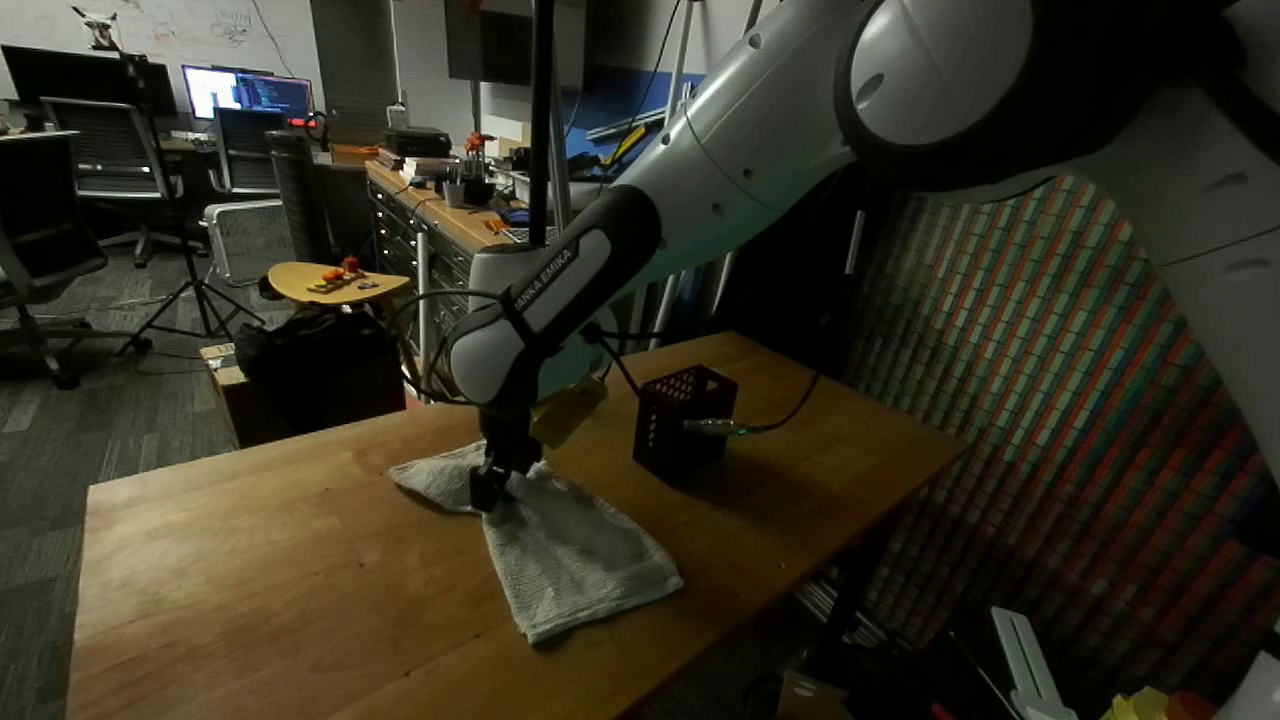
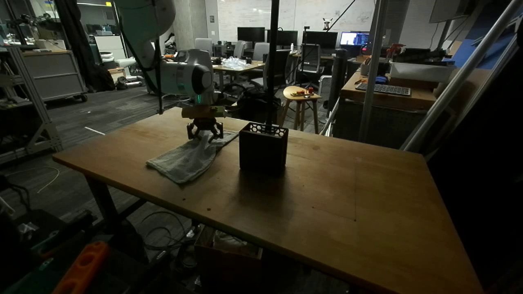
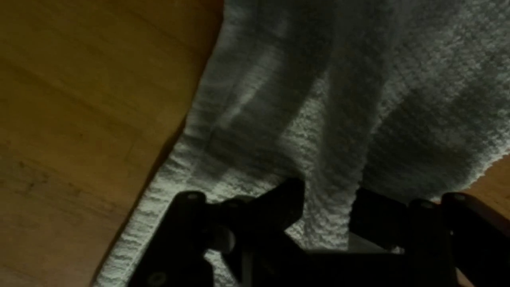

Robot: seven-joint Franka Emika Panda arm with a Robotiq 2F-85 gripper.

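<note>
A pale grey towel point(image 1: 576, 546) lies on the wooden table, its far part bunched and twisted under my gripper point(image 1: 506, 482). In exterior view 2 the same towel point(image 2: 184, 159) spreads toward the table's near left, with the gripper point(image 2: 204, 135) down at its far end. The wrist view shows the gripper part open, its dark fingers point(image 3: 284, 205) on both sides of a raised fold of the towel point(image 3: 337, 191). This fold fills the gap and seems to touch both fingertips. How firmly it is pinched does not show.
A black perforated box point(image 1: 684, 420) stands on the table point(image 1: 276, 564) close to the towel, with a cable point(image 1: 792, 414) passing in front of it in exterior view 1. Bare tabletop lies left of the towel there, and wide free room lies right of the box in exterior view 2.
</note>
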